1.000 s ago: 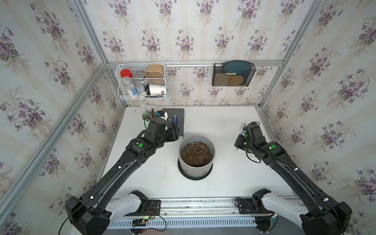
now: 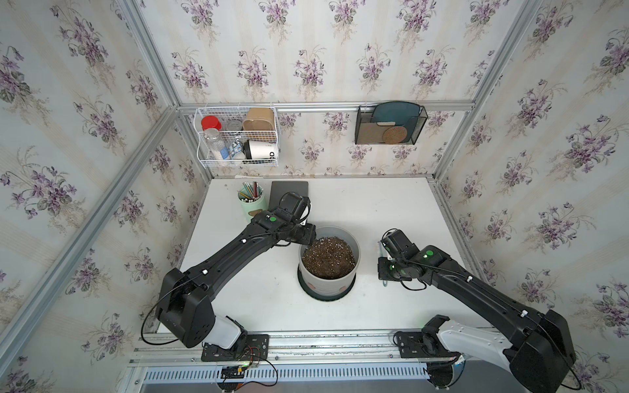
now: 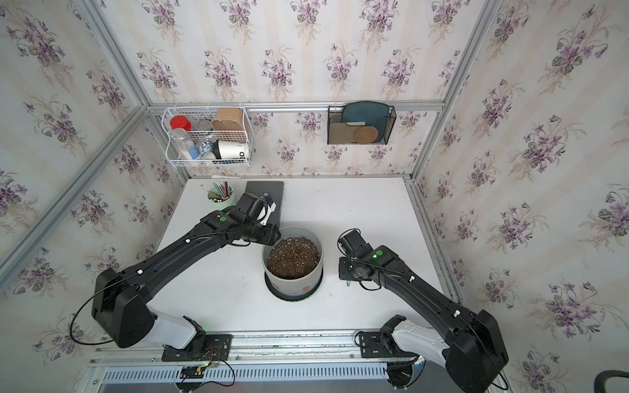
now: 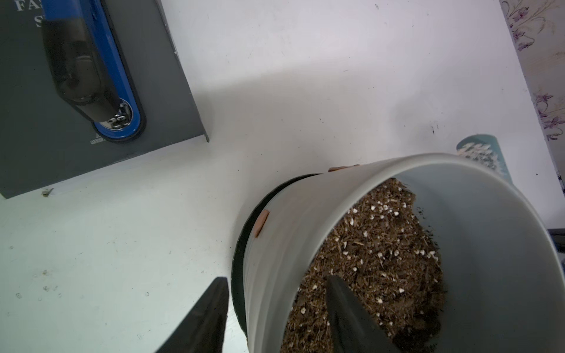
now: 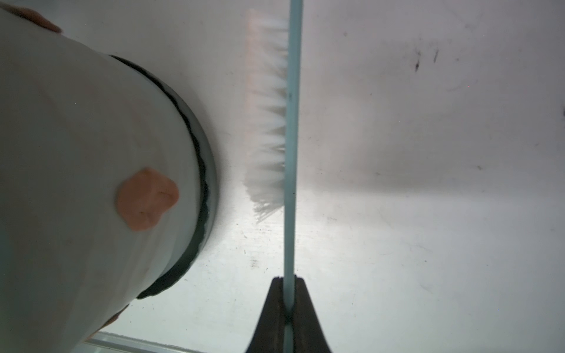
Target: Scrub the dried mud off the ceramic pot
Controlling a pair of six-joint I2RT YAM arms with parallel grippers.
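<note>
The pale ceramic pot (image 2: 329, 286), filled with dark soil, stands upright on a dark saucer (image 2: 321, 298) mid-table. A raised pinkish-brown patch (image 5: 147, 199) shows on its side in the right wrist view. My left gripper is part open over the pot's left rim (image 4: 306, 253), one finger on either side of it; whether they touch cannot be told. To the right of the pot, my right gripper is shut on the thin light-blue handle of a brush (image 5: 290, 176), its white bristles turned toward the pot.
Behind the pot, a dark board (image 4: 147, 76) carries a blue-and-black tool (image 4: 88, 70). A green cup of sticks (image 2: 252, 204) stands at the back left. Wire racks (image 2: 237, 136) hang on the back wall. The table's back right is clear.
My left gripper has moved right, from beside the board to the pot's rim. The right gripper has come left and forward with the brush, closer to the pot. The pot has stayed put.
</note>
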